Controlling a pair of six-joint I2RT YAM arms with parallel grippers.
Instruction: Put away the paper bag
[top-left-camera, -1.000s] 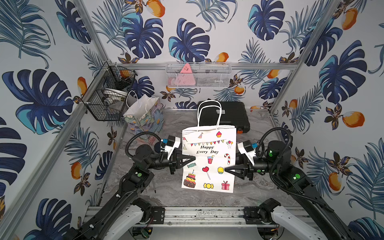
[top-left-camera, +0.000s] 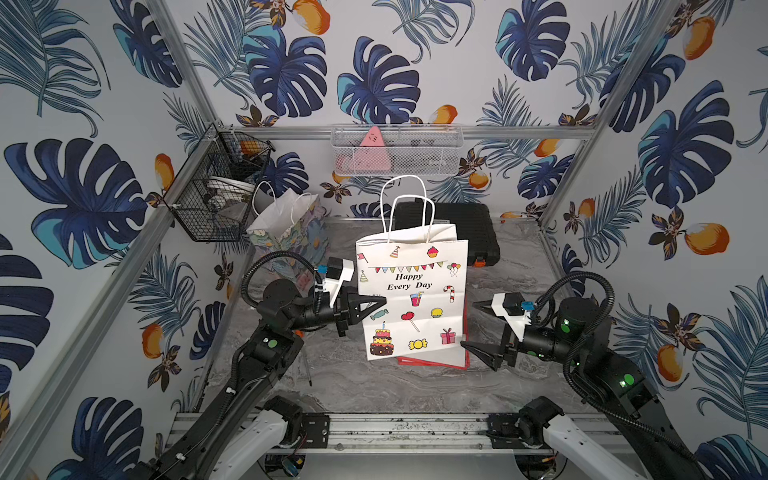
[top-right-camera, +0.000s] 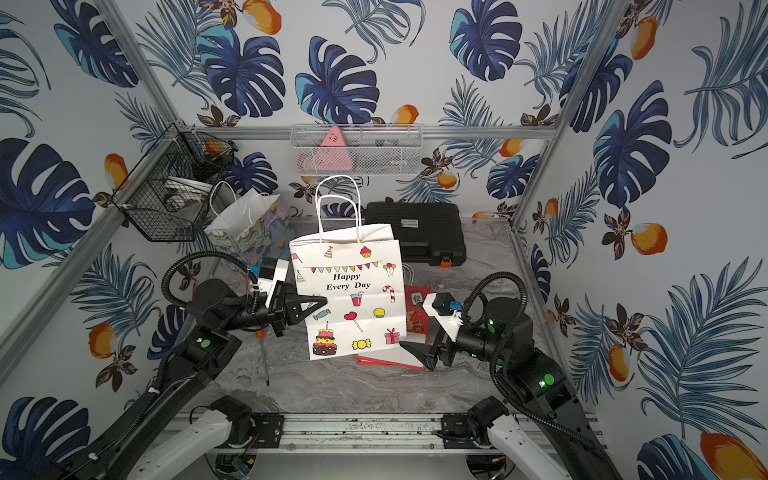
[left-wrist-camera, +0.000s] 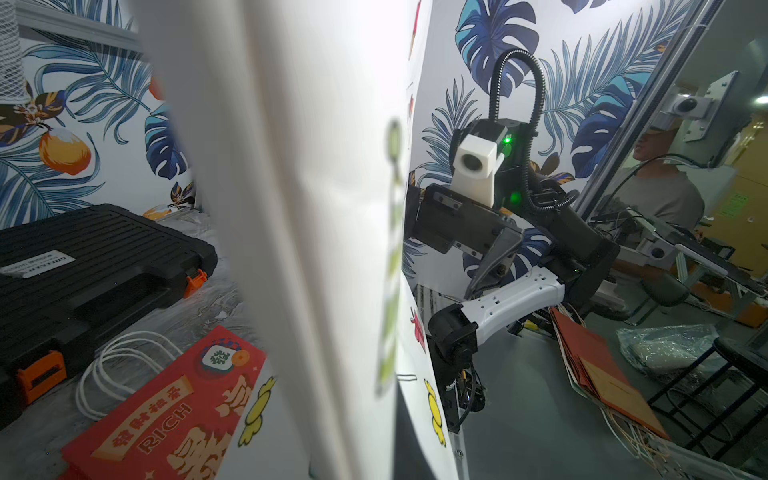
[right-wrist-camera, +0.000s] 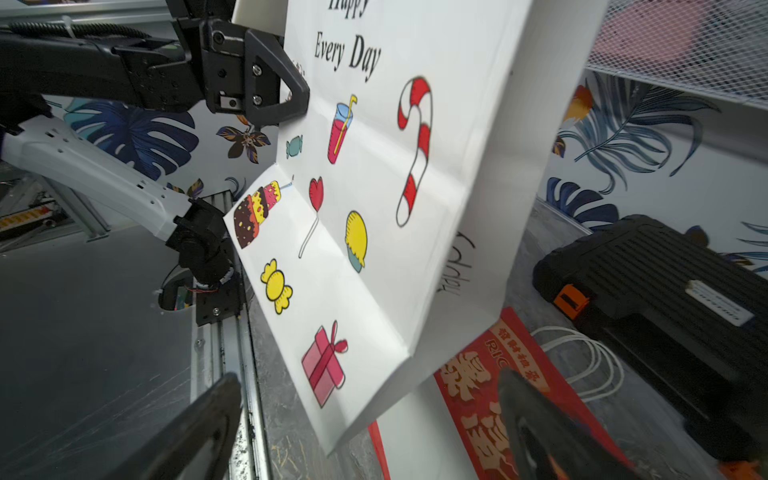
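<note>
The white "Happy Every Day" paper bag (top-left-camera: 416, 280) hangs upright above the table, slightly tilted, its handles up. My left gripper (top-left-camera: 374, 306) is shut on the bag's left side; in the left wrist view the bag's white side (left-wrist-camera: 296, 200) fills the middle and hides the fingertips. My right gripper (top-left-camera: 472, 325) stands open at the bag's lower right edge, and the bag's bottom corner shows above and between its blurred fingers in the right wrist view. A red bag (top-right-camera: 416, 308) lies flat underneath on the table.
A black case (top-right-camera: 416, 232) lies at the back. On the left stands another patterned paper bag (top-left-camera: 286, 228), below a black wire basket (top-left-camera: 212, 192). A white mesh basket (top-left-camera: 432, 152) with a pink triangle hangs on the back wall. The front table is clear.
The white bag has risen and tilted, its lower right swinging out and uncovering the red bag. My right gripper has opened and drawn slightly right; the left has shifted slightly up and left.
</note>
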